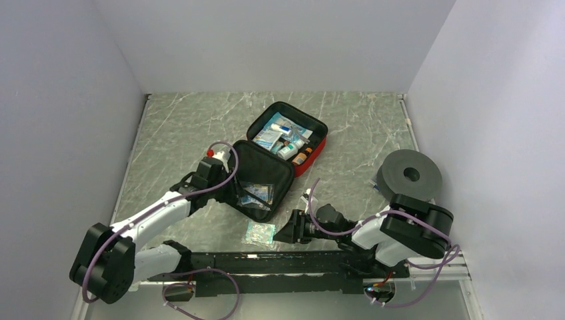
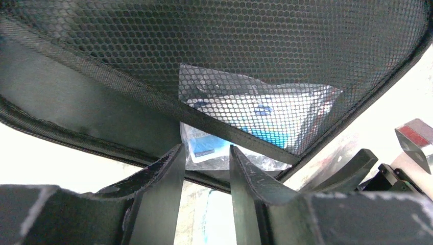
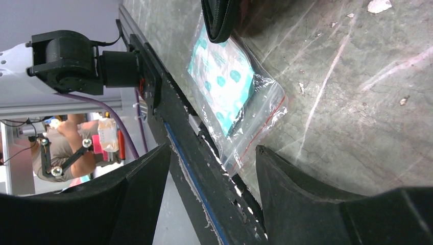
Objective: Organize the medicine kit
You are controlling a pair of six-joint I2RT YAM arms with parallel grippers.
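The medicine kit lies unfolded in the top view, its black lid half (image 1: 256, 163) toward me and its red-sided base (image 1: 318, 151) behind. Inside the lid's mesh pocket (image 2: 245, 46) is a clear bag with blue and white contents (image 2: 260, 115), its lower edge showing below the pocket band. My left gripper is open over that edge, nothing held. Flat on the table in front of the lid lies a second zip bag with a teal-dotted packet (image 3: 222, 84). Beside it is my right gripper, fingers apart and empty, the bag's zip end between its fingers in view.
In the base sit a white bottle (image 1: 288, 151), a brown bottle (image 1: 301, 157) and several packets. A grey round spool (image 1: 409, 175) stands at the right. A dark rail (image 1: 266, 262) borders the table's front edge. Free table lies at the back left.
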